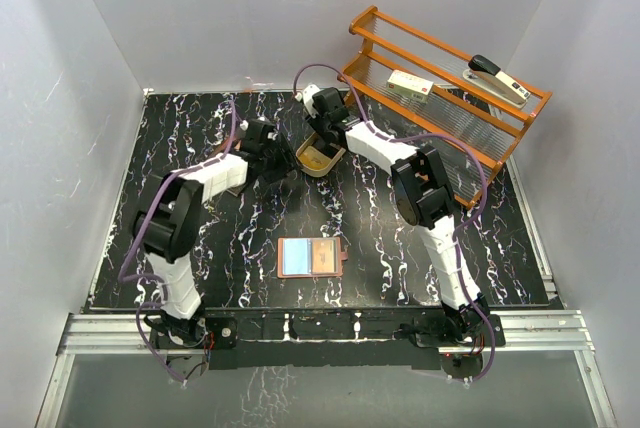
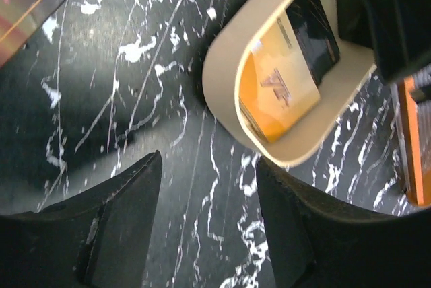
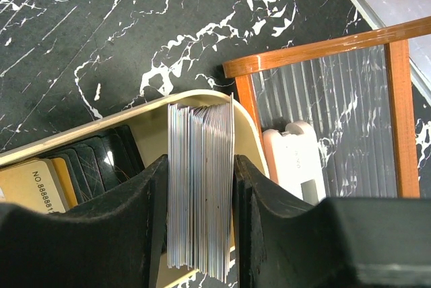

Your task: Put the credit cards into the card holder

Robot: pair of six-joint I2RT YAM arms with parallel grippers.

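A beige oval box [image 2: 222, 73] holds an orange-gold card [image 2: 281, 89] and dark cards [image 2: 314, 31]. My left gripper is part open just outside the box's rim, nothing between its fingers. My right gripper is shut on a thick stack of thin cards [image 3: 199, 214], seen edge-on at the other end of the box. The stack stands upright, its lower part within the box's outline; whether it touches the floor cannot be told. In the top view the open card holder [image 1: 310, 257] lies at the front middle, a pale blue and a brown panel showing.
A wooden rack [image 1: 450, 98] stands at the back right, its corner close beside the box, with a small carton [image 1: 410, 85] and a stapler [image 1: 498, 80]. A flat reddish-brown item [image 1: 232, 178] lies partly under the left arm. Marble around the card holder is clear.
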